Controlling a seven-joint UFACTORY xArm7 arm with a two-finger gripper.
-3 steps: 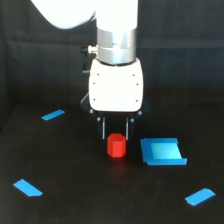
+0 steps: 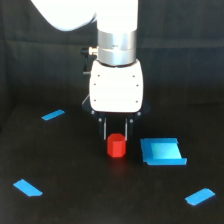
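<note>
In the middle of the camera view, a small red block (image 2: 117,147) stands on the dark table. My white gripper (image 2: 116,132) points down just above and around the block's top. Its two thin dark fingers are spread apart, one to each side of the block, and a narrow gap seems to show on both sides. How far the fingertips reach down past the block is hard to make out against the dark background.
A blue-taped square with a lighter blue middle (image 2: 163,151) lies right of the block. Blue tape strips mark the table at front left (image 2: 28,188), front right (image 2: 200,197) and back left (image 2: 53,115). The dark table around them is clear.
My gripper's hand sits very slightly lower than before. The red block and the blue square look unmoved.
</note>
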